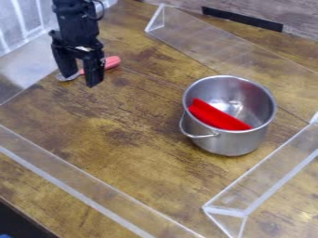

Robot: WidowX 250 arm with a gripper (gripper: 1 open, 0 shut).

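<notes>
My black gripper (77, 65) is at the upper left of the camera view, low over a utensil with a pink handle (107, 64) and a light metal head (67, 74) on the wooden table. The gripper's fingers stand apart, and I see nothing clearly held between them. Part of the utensil is hidden behind the gripper.
A steel pot (228, 133) with a handle stands at the right, a red object (217, 114) inside it. Clear plastic rails run along the top right, bottom right and left. The middle of the table (137, 149) is clear.
</notes>
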